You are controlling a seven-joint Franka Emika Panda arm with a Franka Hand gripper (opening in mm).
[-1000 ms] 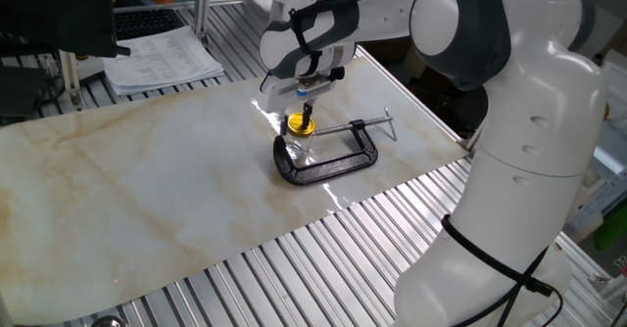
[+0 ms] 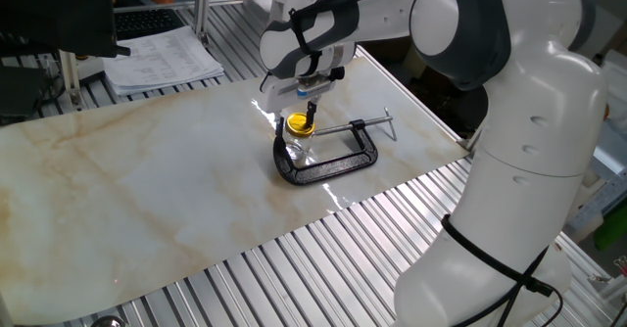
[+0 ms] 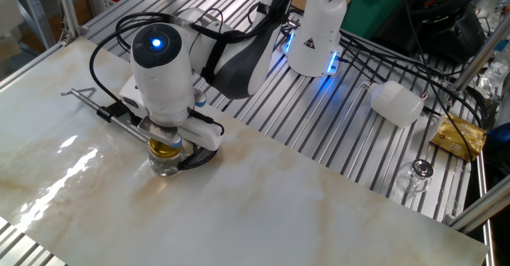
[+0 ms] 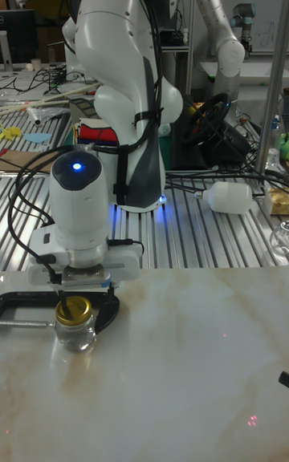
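A clear glass jar with a gold lid stands upright on the marble-patterned board. Around it lies a black C-clamp, its steel screw pointing to the right in exterior view 1; whether it grips the jar is unclear. My gripper points down over the jar. Its dark fingers stand apart at the lid, one along the lid's right edge in exterior view 1. Whether they press on the lid cannot be made out. In exterior view 2 the hand hides the fingers and part of the lid.
Most of the board is bare. On the slatted table beyond it are a white bulb-shaped object, a small glass jar and a gold packet. Papers lie past the board's far edge in exterior view 1.
The visible finger has shifted slightly rightward, from over the lid to its right edge. The jar, clamp and arm look unmoved.
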